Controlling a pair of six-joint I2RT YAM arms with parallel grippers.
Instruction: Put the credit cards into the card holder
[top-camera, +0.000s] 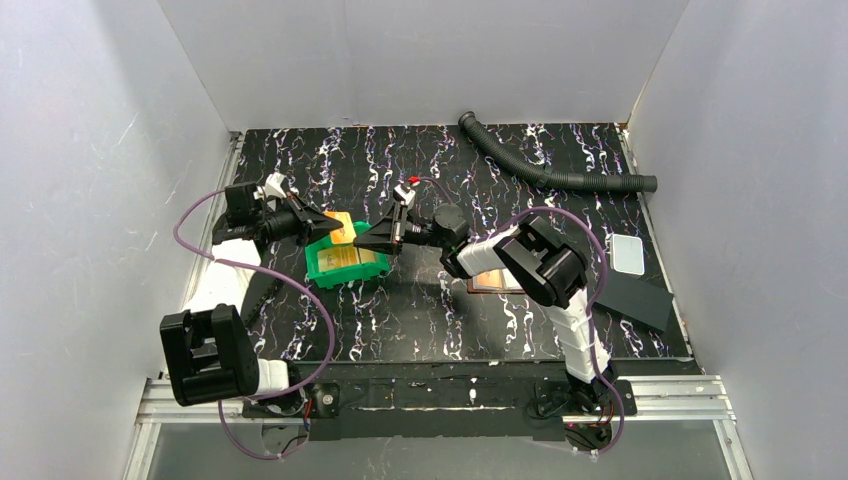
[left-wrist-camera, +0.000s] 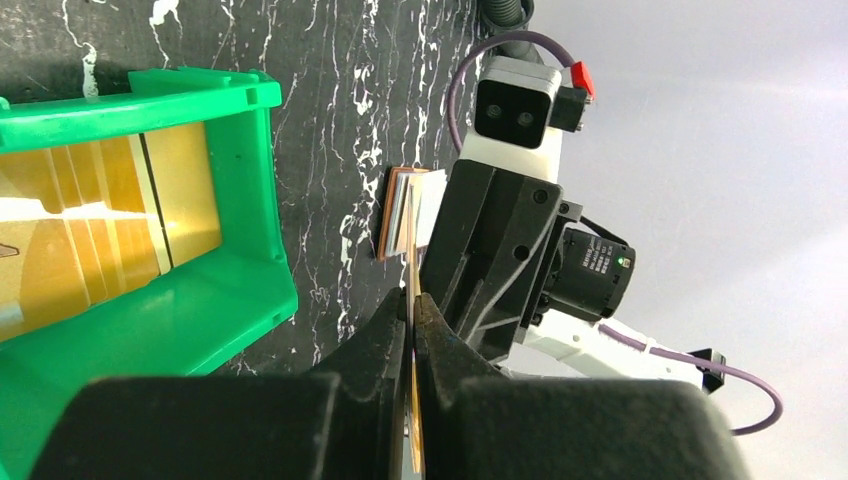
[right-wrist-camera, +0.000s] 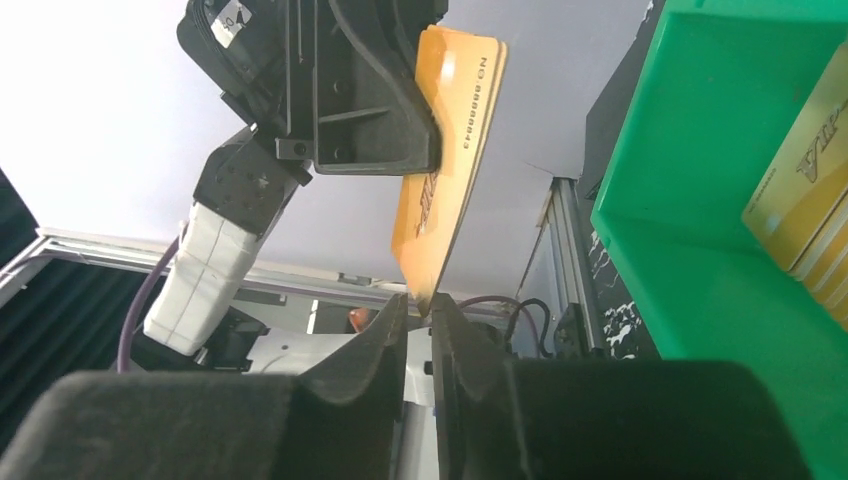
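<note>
A gold card (right-wrist-camera: 450, 150) hangs above the green box (top-camera: 318, 275), gripped by my left gripper, which is shut on it. The left wrist view shows this card nearly edge-on. My right gripper faces it from the other side, its fingers slightly parted. One card corner appears at its fingertips; a firm hold on it does not show. Several more gold cards (right-wrist-camera: 800, 180) lie in the box. The brown card holder (left-wrist-camera: 386, 215), with pale slots, lies on the table, partly under the right arm in the top view.
A black corrugated hose (top-camera: 570, 180) lies along the back right. At the right edge are a white rectangular item (top-camera: 627, 254) and a dark flat panel (top-camera: 632, 300). Both arms reach in close together over the box. Table space behind them is clear.
</note>
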